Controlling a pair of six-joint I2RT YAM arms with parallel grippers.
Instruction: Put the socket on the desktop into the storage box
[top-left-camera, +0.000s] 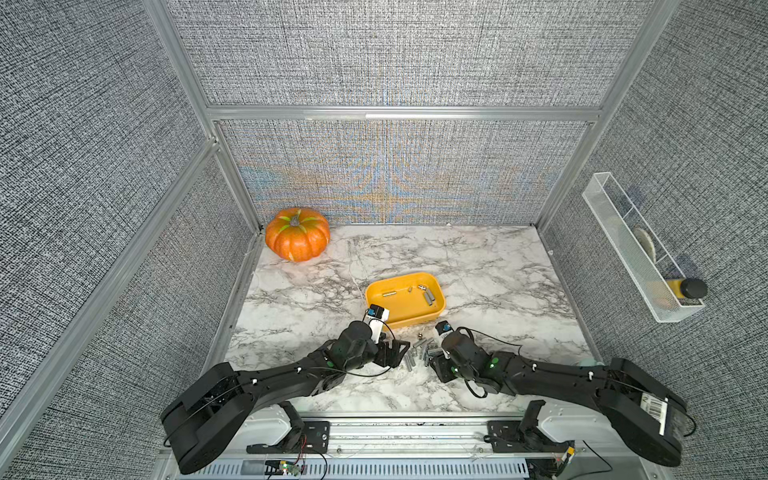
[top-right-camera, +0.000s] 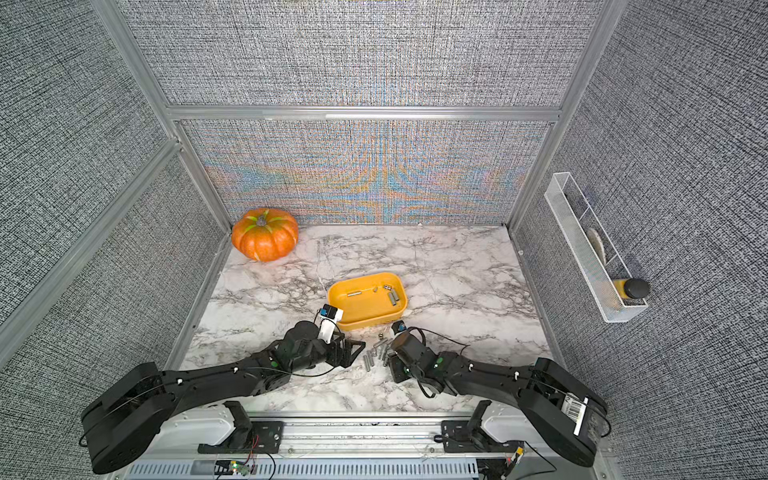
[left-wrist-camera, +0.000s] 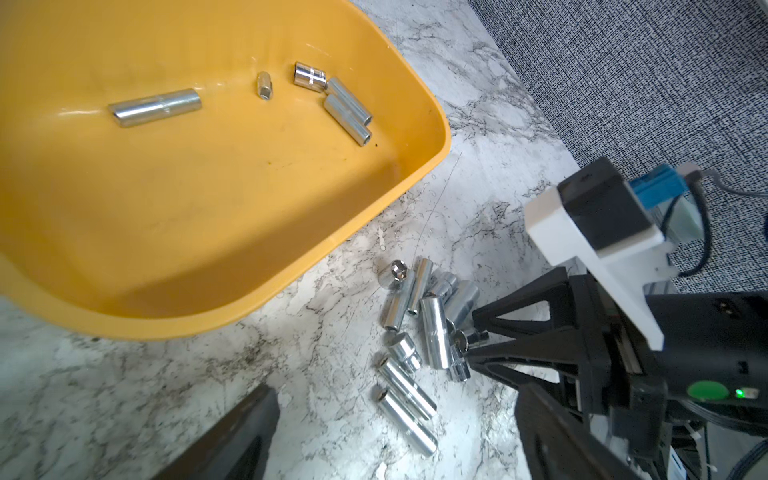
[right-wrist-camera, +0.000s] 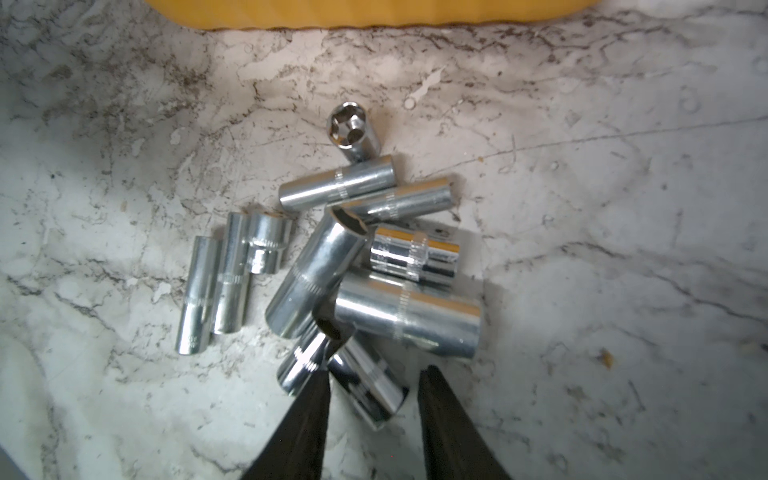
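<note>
A pile of silver metal sockets lies on the marble desktop in front of the yellow storage box. At the pile's near edge, my right gripper is part open, its fingertips on either side of a short socket; I see no firm grip on it. My left gripper stands wide open at the left of the pile, with nothing held between its fingers. Inside the box are several sockets, among them a long one and a short wide one.
One socket stands upright between the pile and the box. An orange pumpkin sits at the back left, and a white wire rack hangs on the right wall. Desktop to the right of the box is clear.
</note>
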